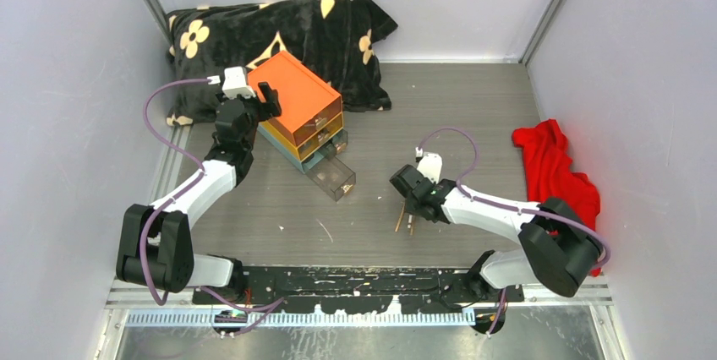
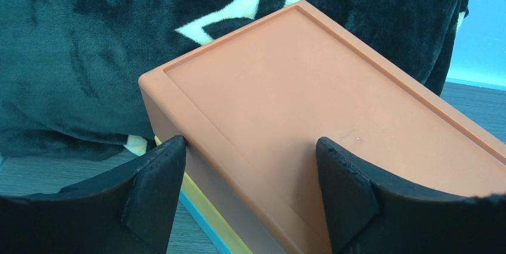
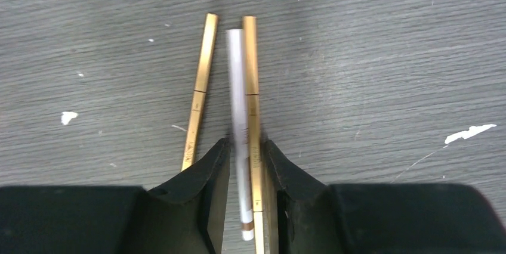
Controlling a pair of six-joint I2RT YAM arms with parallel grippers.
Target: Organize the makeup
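Note:
An orange-topped tiered drawer box (image 1: pixel 292 90) stands at back left, with a clear lower drawer (image 1: pixel 331 176) pulled out. My left gripper is shut on the box's orange top corner and side. Three slender sticks lie on the grey floor under my right gripper: a white one (image 3: pixel 238 81), a wooden-coloured one (image 3: pixel 250 57) touching it, and another (image 3: pixel 201 69) apart to the left. The right gripper's fingertips are part open, low around the white and adjoining sticks; whether they grip them is unclear.
A dark flowered blanket (image 1: pixel 211 39) lies behind the box. A red cloth (image 1: pixel 550 157) is at the right wall. The floor between box and cloth, behind the right arm, is clear.

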